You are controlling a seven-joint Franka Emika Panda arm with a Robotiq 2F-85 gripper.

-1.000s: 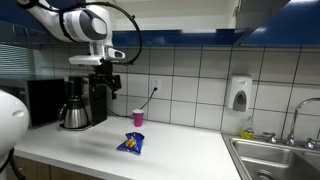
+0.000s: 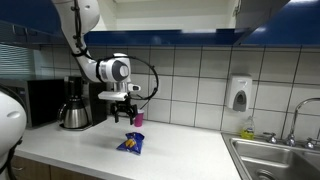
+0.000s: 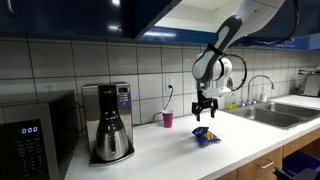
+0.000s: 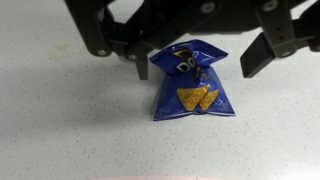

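A blue bag of chips [image 2: 131, 143] lies on the white counter [image 2: 80, 150], printed with yellow chips. In the wrist view the bag [image 4: 194, 85] shows between and beyond the two separated fingers. My gripper [image 2: 124, 114] hangs open above the bag, a little to its left in exterior view 1, with clear air beneath it. The gripper [image 3: 206, 112] also appears over the bag [image 3: 206, 136] in exterior view 2. Nothing is held. The bag's top edge is fully visible just below the gripper body in the wrist view.
A pink cup [image 2: 138, 116] stands behind the bag near the wall. The coffee maker with its steel carafe [image 3: 110, 137] and a microwave [image 3: 36, 142] are to one side. At the other end lies the sink [image 2: 280, 160]. The counter around the bag is bare.
The arm has come down and to the right in exterior view 1, bringing the gripper nearer the bag. Bag and cup have stayed in place.
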